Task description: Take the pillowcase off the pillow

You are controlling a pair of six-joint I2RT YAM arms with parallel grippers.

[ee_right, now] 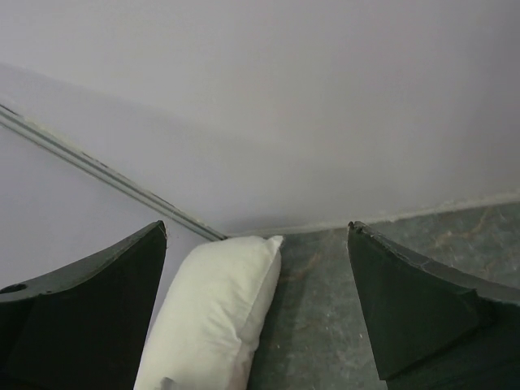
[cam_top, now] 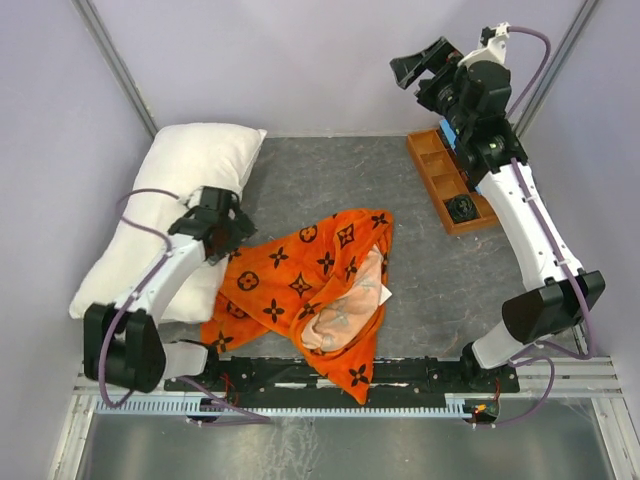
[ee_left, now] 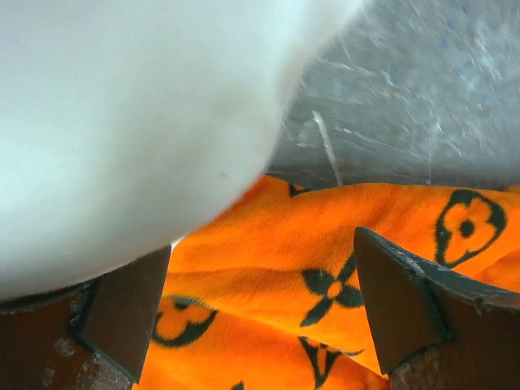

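Observation:
The bare white pillow (cam_top: 200, 160) lies on the left side of the table, apart from any cover in the top view. Beside its lower right edge the orange pillowcase (cam_top: 300, 270) with dark flower marks is spread in folds, its pale lining (cam_top: 345, 310) turned partly outward. My left gripper (cam_top: 235, 232) is over the border between the two; in the left wrist view its fingers (ee_left: 406, 301) stand wide apart, with white pillow and orange cloth beyond them. High at the back right, my right gripper (cam_top: 420, 72) is open and empty, clear of both.
A wooden compartment box (cam_top: 435, 175) stands at the right back, with a blue item (cam_top: 447, 130) partly hidden by my right arm and a black item (cam_top: 461, 208) inside. Grey table (cam_top: 310, 175) is bare behind and right of the cloth. Pale walls (cam_top: 290, 60) enclose the table.

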